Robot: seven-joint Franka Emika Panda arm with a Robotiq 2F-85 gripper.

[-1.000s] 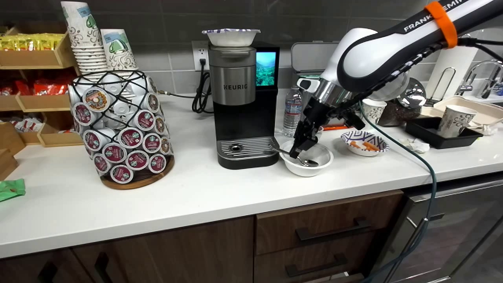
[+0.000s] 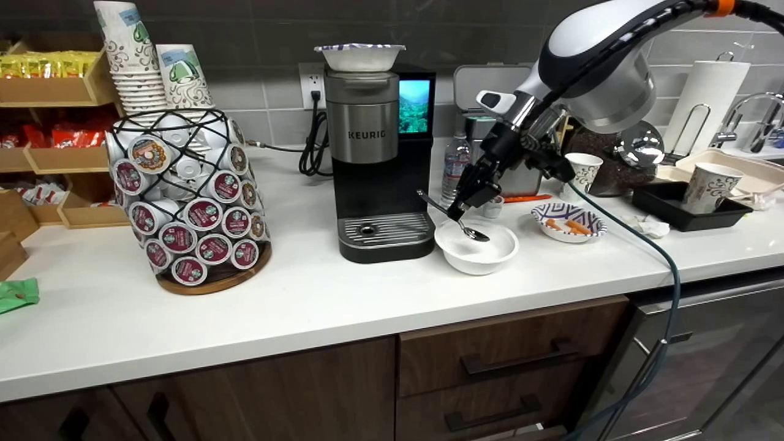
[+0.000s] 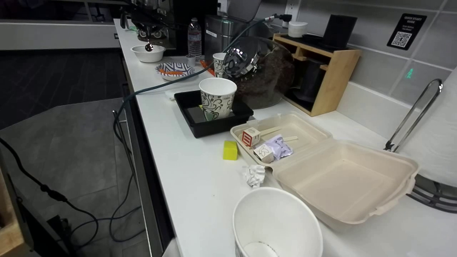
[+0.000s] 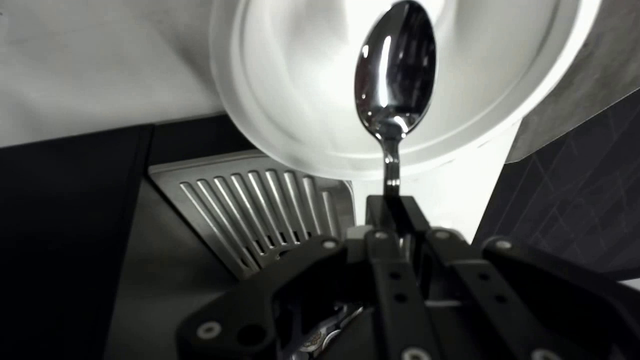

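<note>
In exterior view 1 my gripper [image 2: 457, 213] is shut on the handle of a metal spoon [image 2: 476, 234], just above a white bowl [image 2: 479, 258] on the counter. The spoon slants, its bowl end lower, over the inside of the white bowl. From the wrist view, the spoon [image 4: 394, 72] points straight out from between the fingertips, and the white bowl [image 4: 288, 144] lies beneath it. Exterior view 2 has the spoon's tip [image 3: 148, 47] over the bowl [image 3: 147, 56] at the far end, with much of the gripper dark there.
The Keurig machine [image 2: 382, 242] stands close on the bowl's left. A patterned bowl with orange pieces [image 2: 567, 223] is to the right, a water bottle [image 2: 456, 168] behind. A hose [image 2: 647, 239] crosses the counter. Clear counter lies in front of the coffee pod holder [image 2: 198, 213].
My gripper has risen, lifting the spoon with it out of the lower part of the white bowl. The arm has tilted up and back. The white bowl looks almost unmoved.
</note>
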